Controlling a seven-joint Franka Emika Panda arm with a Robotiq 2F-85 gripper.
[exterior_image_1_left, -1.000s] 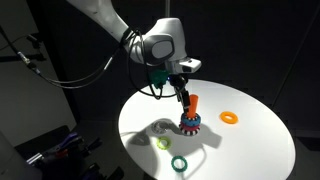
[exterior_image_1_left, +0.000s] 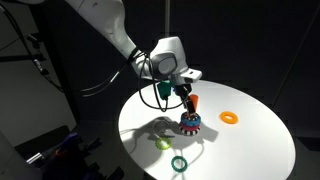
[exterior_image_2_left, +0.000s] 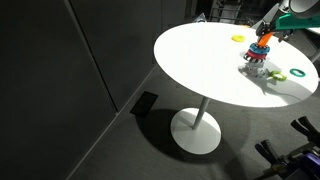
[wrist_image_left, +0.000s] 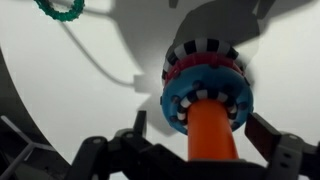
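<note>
A stack of rings (exterior_image_1_left: 190, 123) stands upright on the round white table, an orange post (exterior_image_1_left: 195, 102) rising from its middle. Blue, red and black-and-white bands show on the stack (wrist_image_left: 178, 90) in the wrist view. My gripper (exterior_image_1_left: 178, 97) reaches down over the post, one finger partly in front of it in exterior view 1. From the wrist, the orange post (wrist_image_left: 212, 132) points up between the widely parted fingers; the gripper is open. Whether either finger touches the post cannot be told.
Loose on the table lie an orange ring (exterior_image_1_left: 229, 123) to the right, a light green ring (exterior_image_1_left: 163, 149) and a dark green ring (exterior_image_1_left: 173, 164) in front. The table (exterior_image_1_left: 250, 155) is otherwise bare toward its right and front right.
My gripper has come down over the post, its body sinking lower in exterior view 1. The ring stack and the loose rings have kept their places.
</note>
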